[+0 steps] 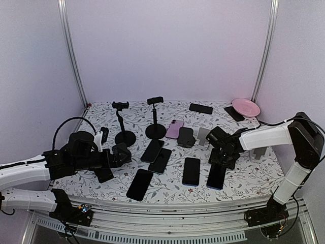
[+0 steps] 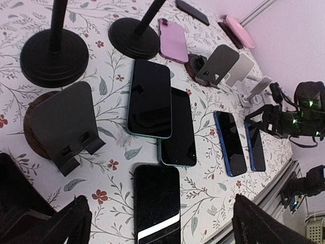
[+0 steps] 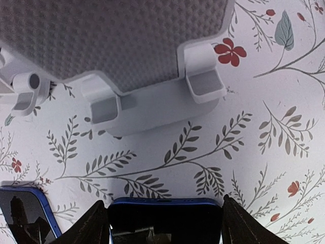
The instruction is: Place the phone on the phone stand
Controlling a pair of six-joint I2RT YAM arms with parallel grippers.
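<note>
A blue-edged black phone (image 1: 216,178) lies at the table's right front. My right gripper (image 1: 223,157) is low over its top end; in the right wrist view its fingertips (image 3: 165,218) sit either side of that end (image 3: 165,230), whether gripping I cannot tell. Just beyond stands a light grey phone stand (image 3: 157,107) with two hooks. My left gripper (image 1: 116,157) is open over the left side, nothing between its fingers. Dark stands (image 2: 63,127) and two tall black stands (image 1: 155,129) are on the table.
Several other phones lie across the middle and front, among them a blue-edged one (image 1: 191,173) beside the right gripper's phone, and a purple one (image 1: 174,128) farther back. A pink plate (image 1: 246,107) is at the back right. Walls enclose both sides.
</note>
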